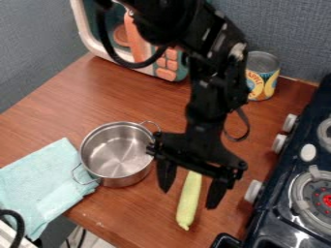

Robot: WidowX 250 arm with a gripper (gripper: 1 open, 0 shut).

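My black gripper (192, 182) hangs in the middle of the camera view, fingers apart and pointing down, over the upper end of a pale yellow-green elongated vegetable (187, 207) lying on the wooden counter (77, 107). Part of that vegetable is hidden behind the gripper. Nothing shows held between the fingers. To the left sits a steel pot (115, 150) with wire handles.
A light cloth (39, 179) lies at the left edge. A black stove (311, 170) with white knobs borders the right. At the back stand a can (261, 77) and a white-and-teal toy microwave (142, 53). The counter behind the cloth is clear.
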